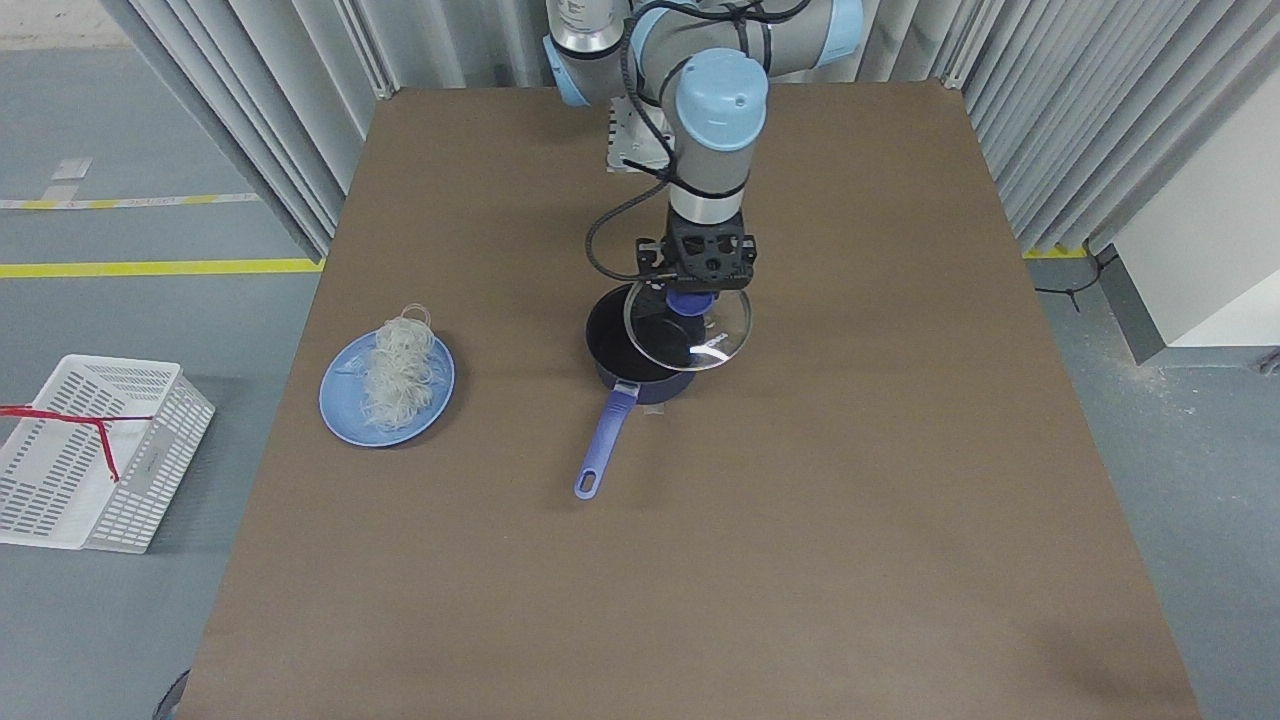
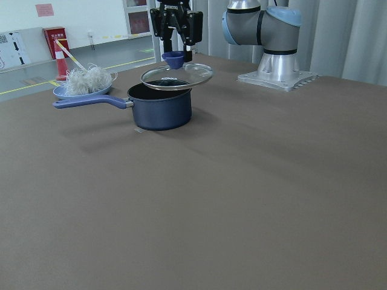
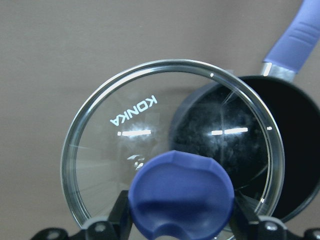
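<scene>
My gripper (image 1: 691, 299) is shut on the blue knob (image 3: 181, 195) of a glass lid (image 1: 714, 349). In the front view the lid hangs over the right part of a dark blue saucepan (image 1: 608, 336), uncovering its left side. The pan stands on the table with its blue handle (image 1: 602, 444) toward the front. In the left view the lid (image 2: 199, 73) is just above the pan's rim. Left of the pan lies a blue plate (image 1: 342, 403) with white noodle-like strands (image 1: 399, 372).
The brown table (image 1: 840, 504) is clear to the right and in front. A white plastic basket (image 1: 96, 504) stands on the floor at the left. The arm's base (image 2: 279, 75) is at the table's back, with curtains behind it.
</scene>
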